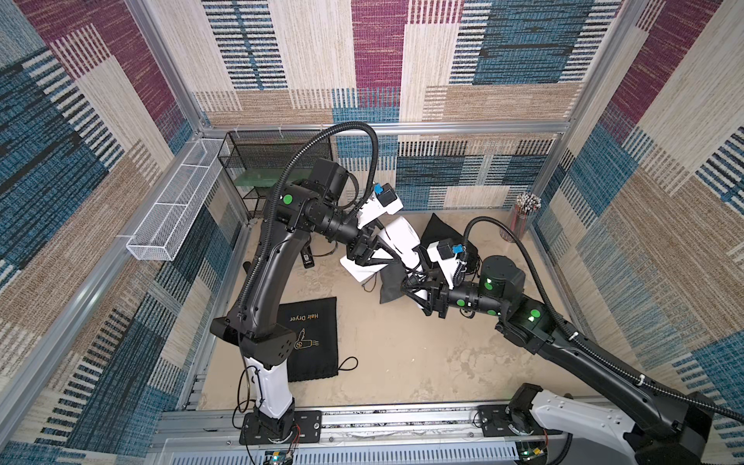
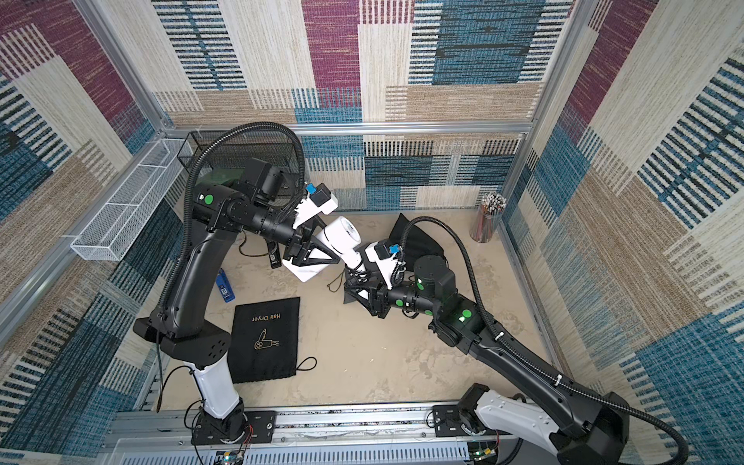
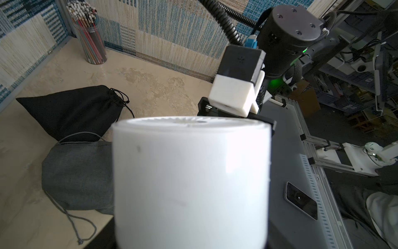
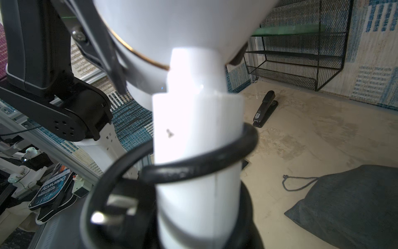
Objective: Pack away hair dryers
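A white hair dryer (image 2: 339, 234) hangs over the table, black cord wound round its handle (image 4: 194, 112). My right gripper (image 1: 422, 294) is shut on that handle. My left gripper (image 1: 372, 252) is at the head, whose white barrel (image 3: 190, 182) fills much of the left wrist view; its fingertips and grip are hard to tell. A black "Hair Dryer" pouch (image 2: 263, 341) lies at front left. A grey pouch (image 3: 76, 174) and a black pouch (image 3: 70, 112) lie beyond the dryer.
A pencil cup (image 2: 486, 221) stands back right. A black mesh shelf (image 4: 298, 78) is back left, with a stapler (image 4: 263, 112) near it. A white wire basket (image 2: 116, 217) hangs on the left. Front middle table is clear.
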